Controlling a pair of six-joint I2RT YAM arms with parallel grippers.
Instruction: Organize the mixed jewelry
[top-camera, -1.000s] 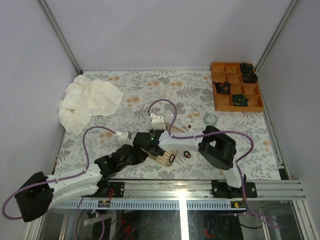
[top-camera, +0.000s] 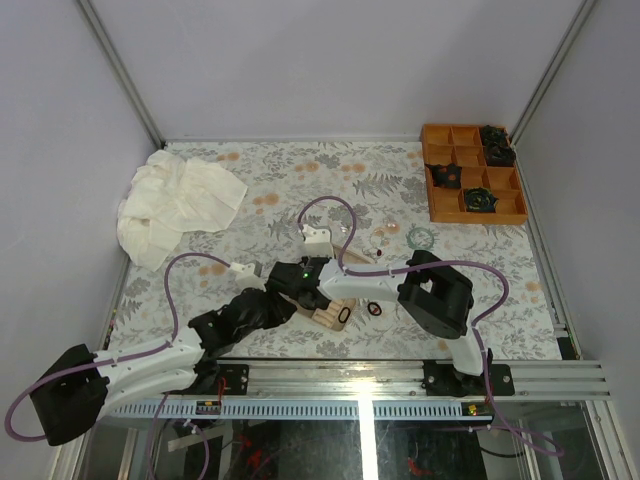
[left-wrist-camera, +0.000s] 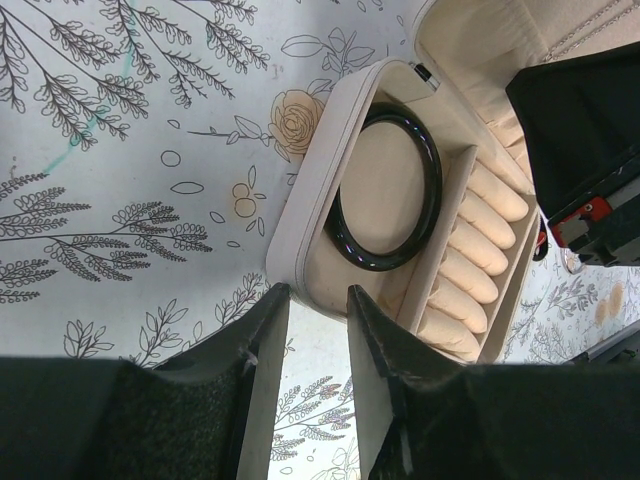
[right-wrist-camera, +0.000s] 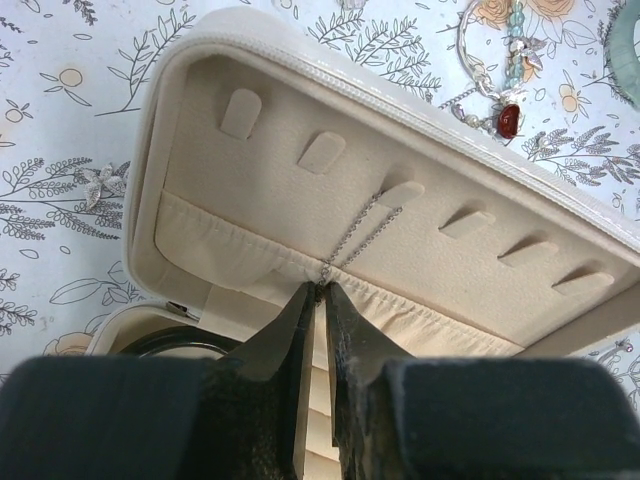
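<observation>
A cream jewelry case (left-wrist-camera: 300, 200) lies open, with a black bangle (left-wrist-camera: 420, 200) in its tray beside padded ring rolls (left-wrist-camera: 465, 250). A silver chain (right-wrist-camera: 350, 240) loops over a tab in the lid (right-wrist-camera: 250, 160) and runs down to my right gripper; its fingertips are close together at the chain's lower end, and whether they pinch it is unclear. My left gripper is at the tray's near corner, fingers somewhat apart, the case's wall between them.
An orange compartment box (top-camera: 470, 175) is at back right, a white cloth (top-camera: 175, 205) at left. Loose jewelry lies beside the case, including a beaded bracelet (right-wrist-camera: 515, 60) and a jade bangle (right-wrist-camera: 620, 60).
In the top view the right arm has shifted very slightly; the left arm looks still.
</observation>
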